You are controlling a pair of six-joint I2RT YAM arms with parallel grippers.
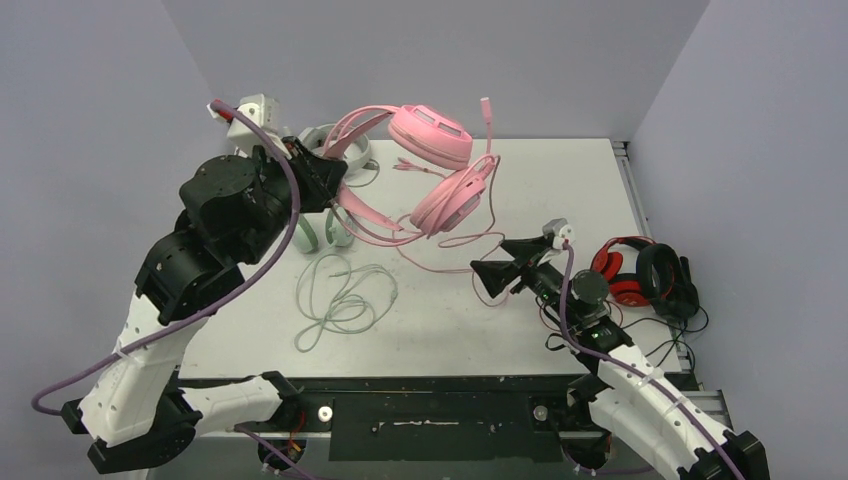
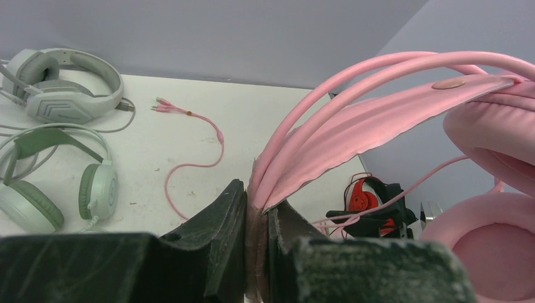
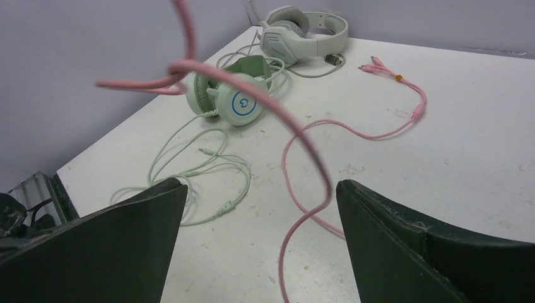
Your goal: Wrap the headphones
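Pink headphones (image 1: 430, 137) hang high above the table, held by their headband (image 2: 378, 120). My left gripper is shut on that headband, and the two ear cups stick out to the right of it. The pink cable (image 1: 495, 200) drops from the ear cups in loose loops down to the table; its plug end (image 2: 167, 107) lies toward the back. Low over the table's right half, my right gripper (image 1: 490, 262) is open. In the right wrist view, the pink cable (image 3: 303, 136) passes across the gap between its fingers, not gripped.
Grey-white headphones (image 3: 303, 38) and green headphones (image 3: 236, 98) lie at the left back, with the green cable (image 1: 345, 300) coiled in front of them. Red and black headphones (image 1: 630, 270) sit at the right edge. The front middle of the table is clear.
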